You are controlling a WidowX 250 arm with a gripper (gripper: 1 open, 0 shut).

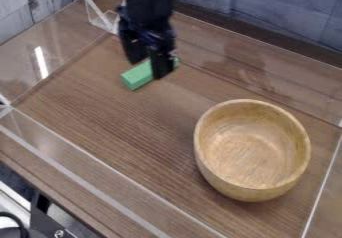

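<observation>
The black robot arm reaches down from the top edge, its gripper (144, 56) just above a green block (140, 74) that lies on the wooden table (94, 132) left of center. The block is partly behind the gripper. The gripper is dark and small here, and I cannot tell how far its fingers stand apart.
An empty round wooden bowl (251, 148) sits at the lower right. The rest of the table around the block and bowl is clear, with dark space beyond the table's edge at the lower left.
</observation>
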